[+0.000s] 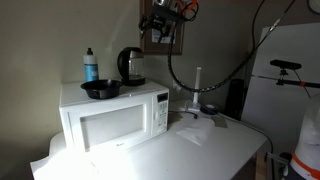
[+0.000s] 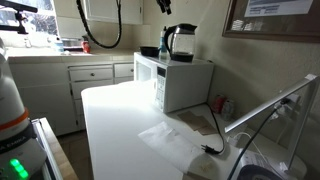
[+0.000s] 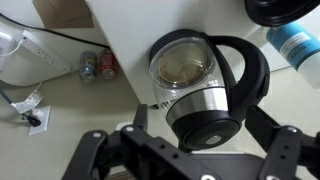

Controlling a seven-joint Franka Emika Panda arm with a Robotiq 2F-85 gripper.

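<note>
A kettle with a clear body, metal band and black handle stands upright on top of the white microwave. In the wrist view the kettle is seen from above, its handle pointing right. My gripper is open, fingers spread on either side of the kettle's lower part in that view, with nothing held. From the side, the gripper hangs above and slightly right of the kettle, clear of it. Exterior view 2 also shows the kettle near the microwave's edge.
A black pan and a blue-labelled bottle share the microwave top. Two cans stand beside it in the wrist view. A framed picture is on the wall behind the arm. Open counter lies in front.
</note>
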